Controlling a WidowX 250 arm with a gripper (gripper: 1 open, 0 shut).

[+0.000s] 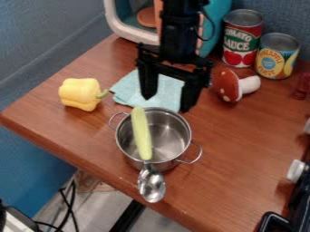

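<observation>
The black gripper (176, 83) hangs open over the light blue cloth (132, 89), its fingers apart and low, near the cloth. In front of it a steel pot (175, 138) holds a pale yellow-green elongated object (141, 133), with a metal spoon (151, 184) leaning out over the front rim. A yellow bell pepper (80, 93) lies left of the cloth, and a red-and-white mushroom (229, 84) lies to the right.
A tomato sauce can (240, 41) and a yellow can (277, 58) stand at the back right, beside a teal appliance (133, 18). A black appliance (288, 204) is at the right edge. The wooden table (248, 145) is clear at right centre.
</observation>
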